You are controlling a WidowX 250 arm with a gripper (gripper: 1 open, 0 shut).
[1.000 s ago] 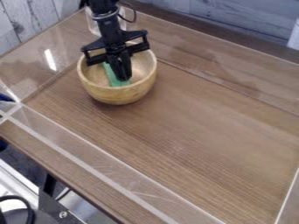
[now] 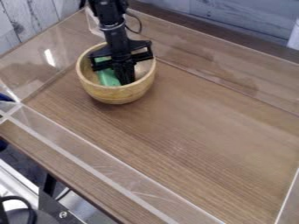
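A light wooden bowl [image 2: 135, 90] sits on the wooden table, upper left of centre. A green object [image 2: 107, 77] lies inside it, partly covered by the black gripper [image 2: 121, 68], which reaches down into the bowl from the top of the view. The fingertips are hard to make out against the dark parts; whether anything is between them cannot be seen clearly.
The table [image 2: 198, 140] is bare to the right and front. A light wall stands at the back right. A black cable shows at the bottom left corner beside the table's edge.
The gripper has moved lower into the bowl and slightly right. The bowl has shifted very little.
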